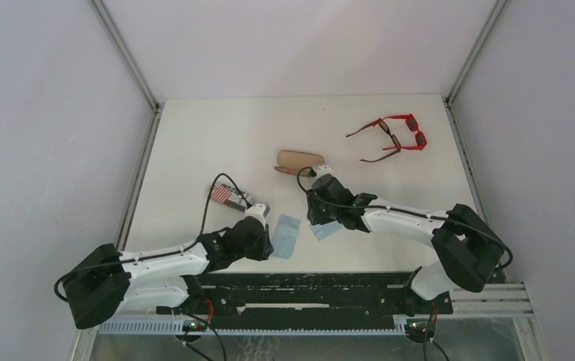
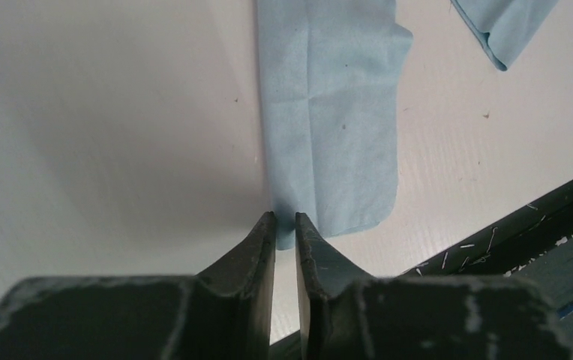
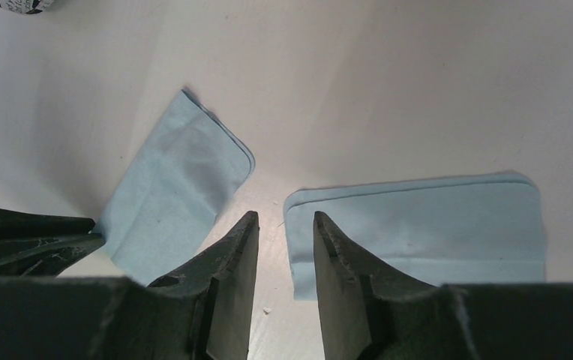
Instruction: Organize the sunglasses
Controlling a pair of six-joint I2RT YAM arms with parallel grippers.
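Note:
Two pairs of sunglasses, brown (image 1: 375, 156) and red (image 1: 420, 141), lie overlapping at the back right. A tan case (image 1: 296, 158) and a flag-print case (image 1: 224, 193) sit mid-table. My left gripper is part open, fingertips at the near end of a light-blue cloth (image 2: 347, 142); whether fabric is between them is unclear. My right gripper is part open above the table, between that cloth (image 3: 156, 187) and a second blue cloth (image 3: 418, 232), nothing visible between its fingers.
The back left of the table (image 1: 209, 128) is clear. A dark front edge (image 1: 322, 282) runs just below the left cloth.

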